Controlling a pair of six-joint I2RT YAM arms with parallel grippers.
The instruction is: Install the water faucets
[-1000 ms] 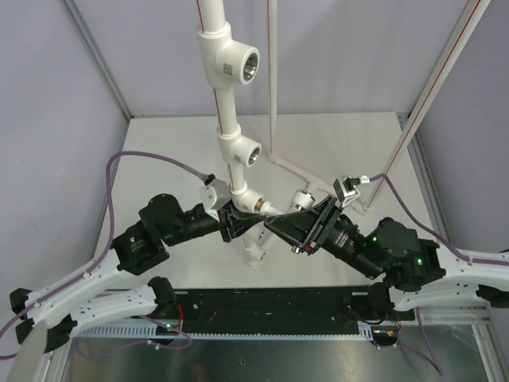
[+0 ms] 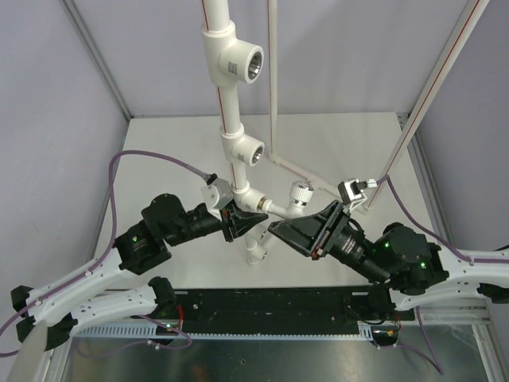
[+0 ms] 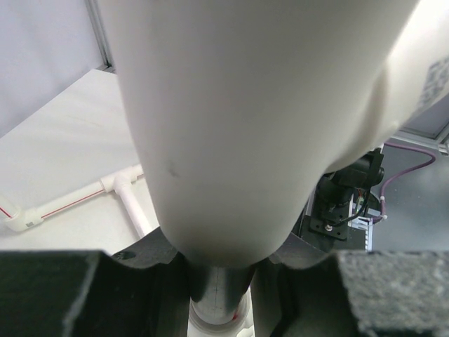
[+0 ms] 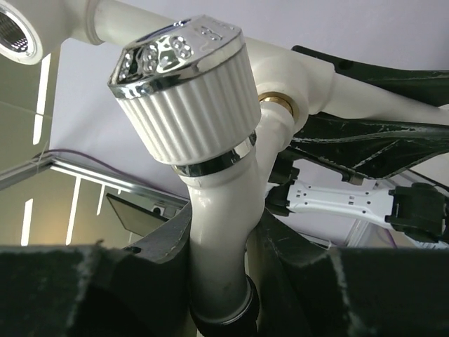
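Observation:
A vertical white pipe (image 2: 230, 107) with tee sockets stands mid-table. My left gripper (image 2: 242, 219) is shut on it at the lower tee; in the left wrist view the white fitting (image 3: 238, 119) fills much of the frame above the fingers. A white faucet with a ribbed, chrome-capped knob (image 4: 186, 105) meets the tee at a brass ring (image 4: 280, 98). My right gripper is shut on the faucet body below the knob. In the top view the knob (image 2: 301, 192) stands up just right of the tee, above the right gripper.
Two empty sockets (image 2: 253, 65) face right higher on the pipe. Thin white pipe frames stand behind and at the right, with a low horizontal run (image 2: 302, 173) on the table (image 2: 159, 151).
The faucet's knob has swung more upright and into clearer view, with my right gripper shifting slightly right. My left gripper has barely moved.

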